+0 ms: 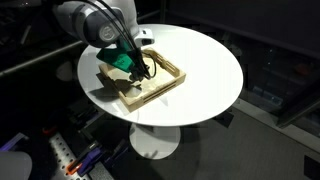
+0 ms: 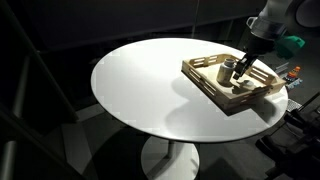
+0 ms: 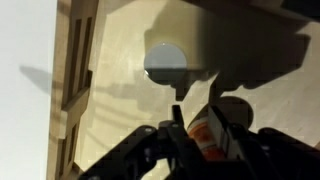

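Note:
A pale round disc-like item [image 3: 165, 63] lies on the floor of the wooden tray in the wrist view, ahead of my gripper. The fingers are dark, with a gap between their tips. Under the right finger shows part of an item with an orange and white side [image 3: 207, 137]; the fingers hide most of it. In exterior view 2 a jar-like container [image 2: 228, 72] stands in the tray, close beside the gripper [image 2: 238, 73]. I cannot make out anything held. Exterior view 1 shows the gripper [image 1: 140, 72] low over the tray.
The light wooden tray [image 1: 160, 92] has raised, slotted walls around the items. It sits near the arm's side of a round white table [image 1: 210, 88]. The rest of the tabletop is bare.

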